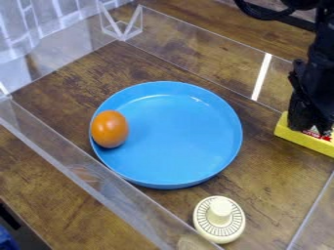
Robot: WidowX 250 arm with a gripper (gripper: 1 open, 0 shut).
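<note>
My dark gripper (308,103) is at the right edge, low over a yellow box (303,137), hiding part of it; its fingertips are hard to make out. A blue plate (183,132) sits in the middle with an orange ball-shaped object (109,129) on its left side.
A white ribbed round object (220,217) stands at the front. Clear walls run along the left and back of the wooden surface (78,78), which is free at the upper left.
</note>
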